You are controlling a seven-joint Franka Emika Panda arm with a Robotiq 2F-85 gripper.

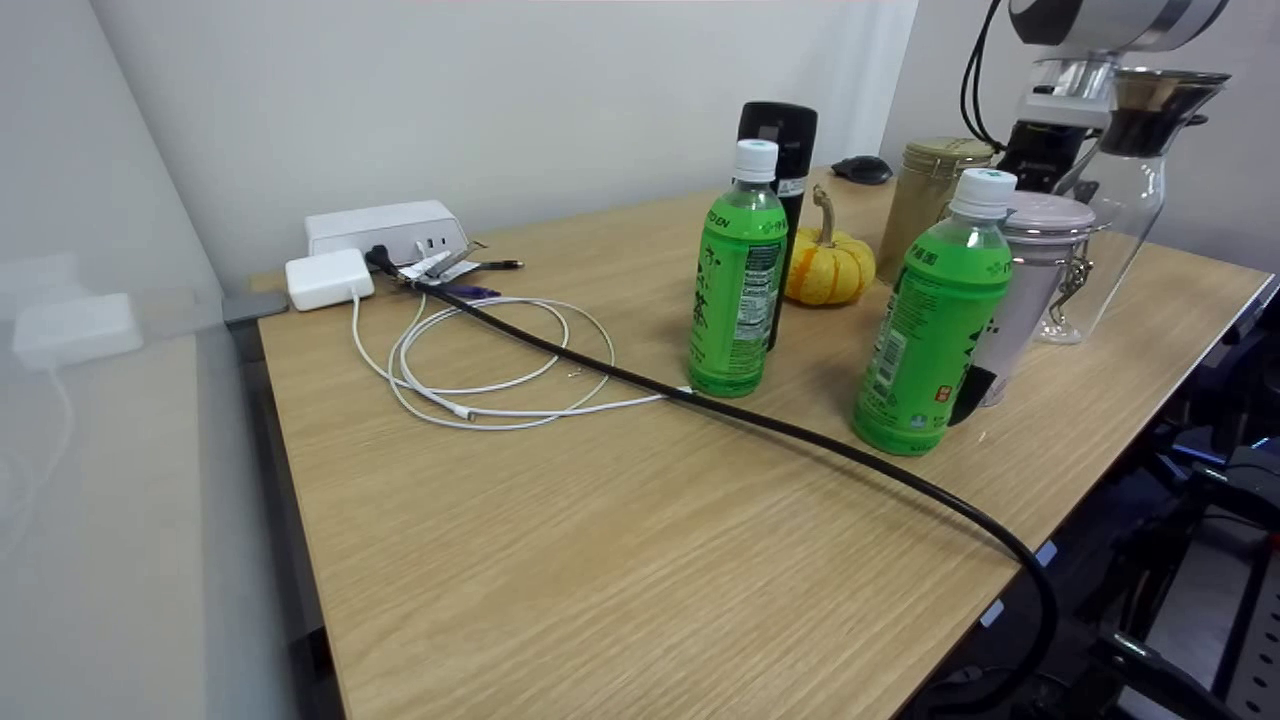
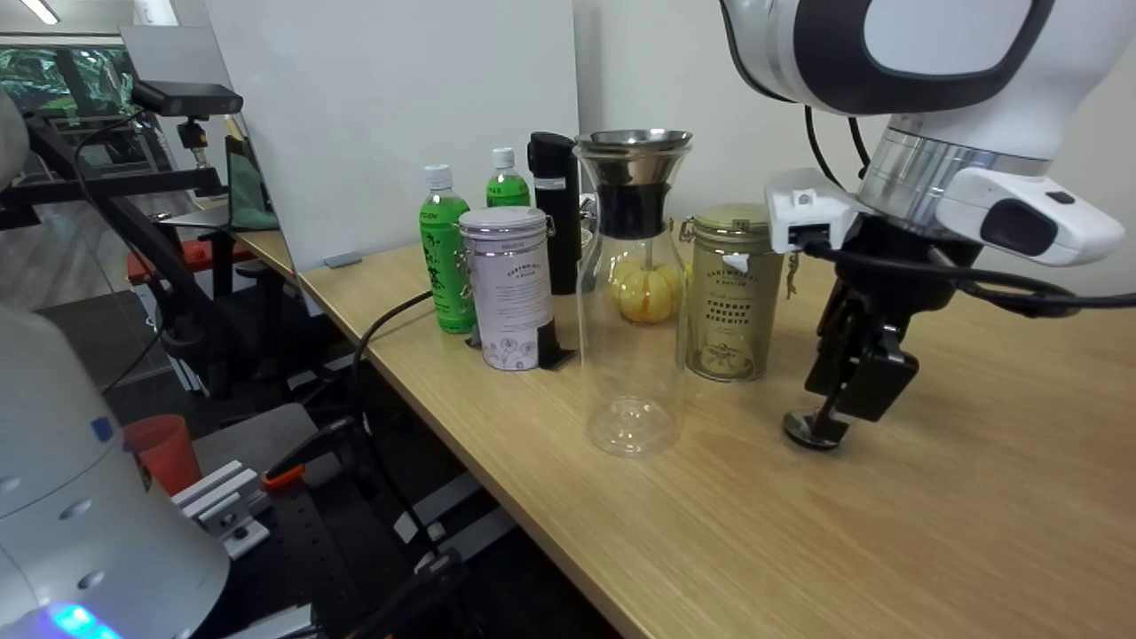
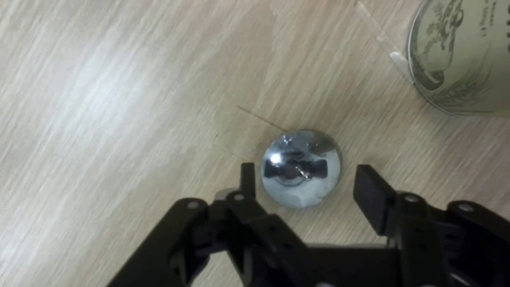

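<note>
A round, shiny metal lid (image 3: 301,186) lies on the wooden table, in the wrist view between the two fingers of my gripper. Bare wood shows on both sides of the lid, with a wider gap toward the right finger, so the fingers are apart and not closed on it. In exterior view 2 my gripper (image 2: 841,410) points down at the table right over the lid (image 2: 811,430). The fingertips are partly hidden there. From exterior view 1 the gripper is mostly behind the jars and the carafe.
A glass carafe (image 2: 630,351) with a metal funnel top and an olive canister (image 2: 730,303) stand left of the gripper. Beyond are a pink canister (image 2: 511,287), a pumpkin (image 1: 828,270), green bottles (image 1: 734,300) and a black cylinder (image 2: 556,234). Table to the right is clear.
</note>
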